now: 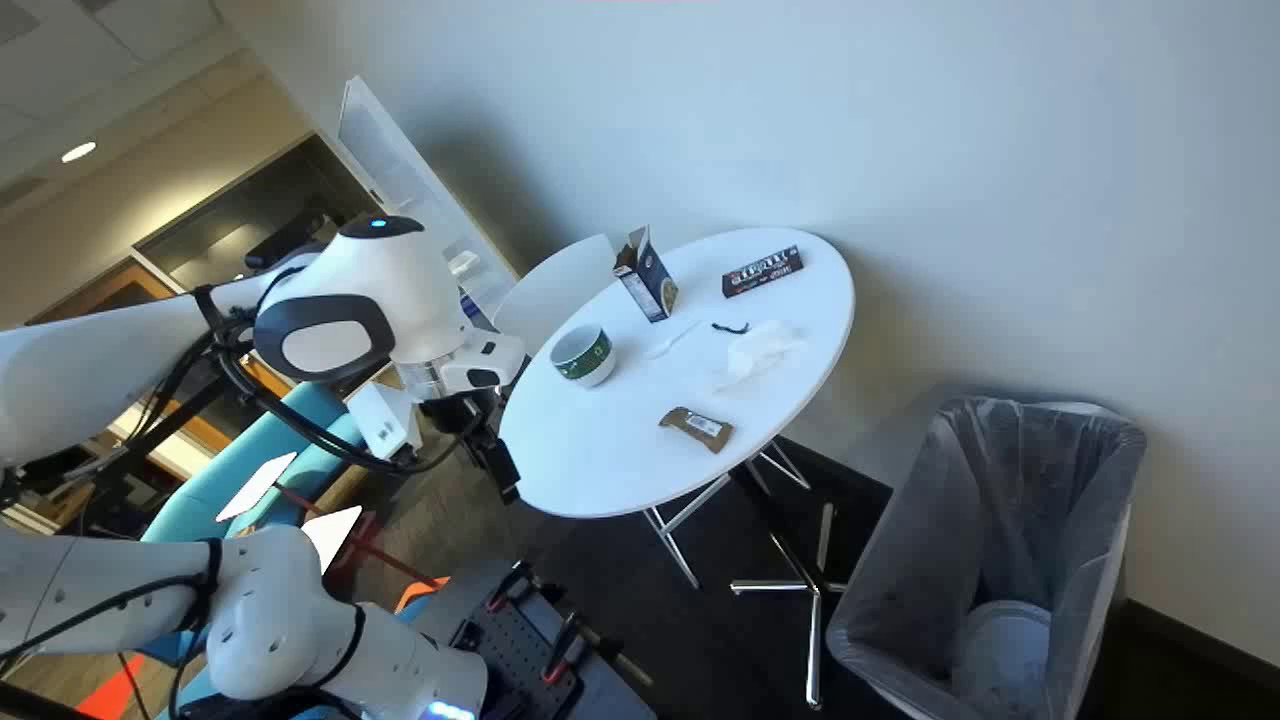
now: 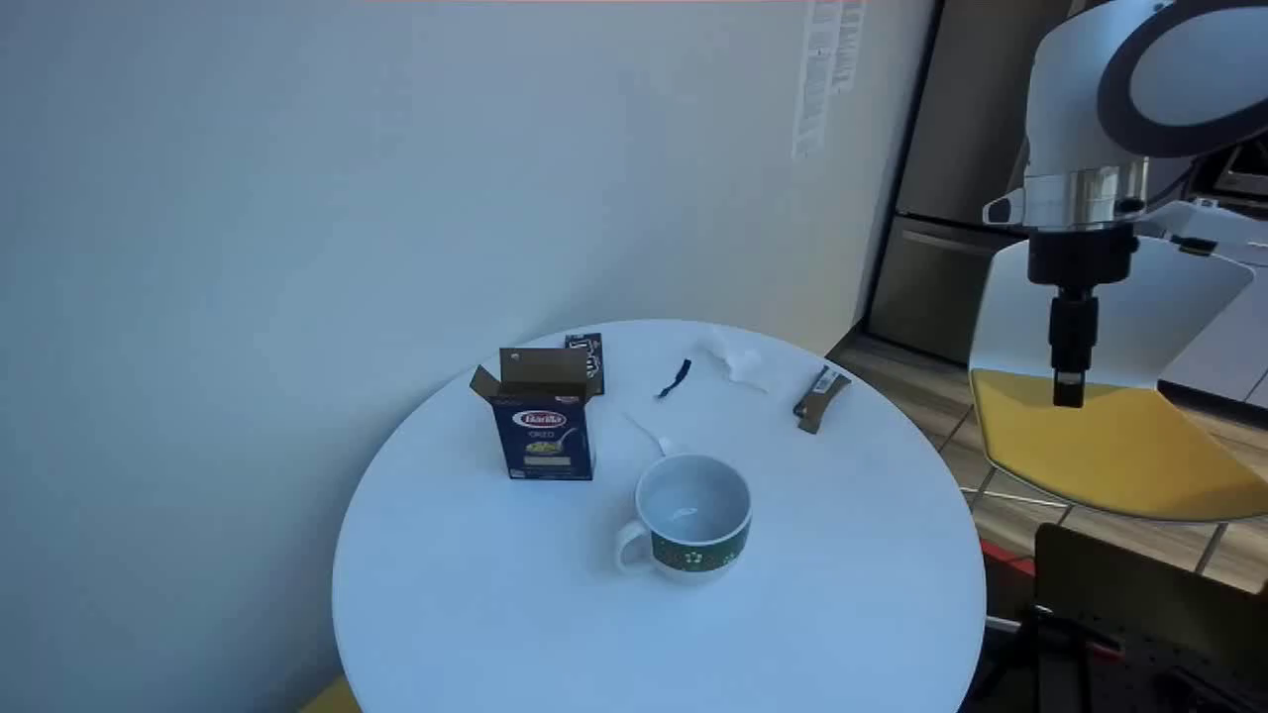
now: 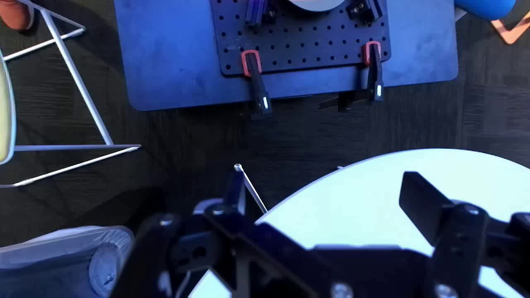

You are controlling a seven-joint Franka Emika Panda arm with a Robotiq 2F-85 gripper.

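Note:
My gripper is open, its two dark fingers wide apart with nothing between them in the wrist view. Seen from exterior view 2, the gripper [image 2: 1068,386] hangs to the right of the round white table, clear of everything on it. A white mug with a green band [image 2: 701,553] stands upright on the table, its handle to the left. Behind it and to the left is an open-topped blue Barilla box [image 2: 543,440]. A brown wrapped bar [image 1: 696,427] lies flat, and a dark flat box [image 1: 763,272] rests farther back.
A white plastic utensil [image 2: 650,436], a small black strip [image 2: 674,378] and a crumpled white tissue [image 2: 733,356] lie around the table's middle and back. A lined bin [image 1: 984,564] stands on the floor beside the wall. The table's front is bare.

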